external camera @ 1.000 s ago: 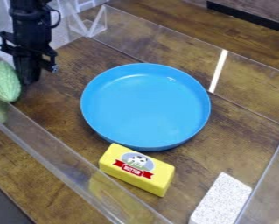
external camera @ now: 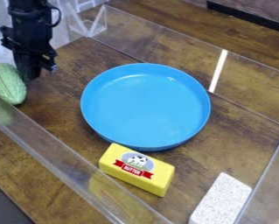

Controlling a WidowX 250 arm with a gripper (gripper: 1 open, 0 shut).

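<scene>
The dark robot gripper [external camera: 27, 61] reaches down from the top left, its tip just above a green oblong object [external camera: 7, 85] with pale stripes, which lies against the clear wall at the left edge. The fingers are dark and small here, and whether anything is between them is hard to see; they look shut. A large blue plate [external camera: 145, 103] lies in the middle of the wooden surface.
A yellow butter box [external camera: 136, 171] lies below the plate. A white speckled block [external camera: 221, 200] is at the bottom right. Clear walls border the wooden area [external camera: 66, 149], which is bare around the plate and along the back.
The gripper and the green object have shifted very slightly; the plate, butter box and white block are unmoved.
</scene>
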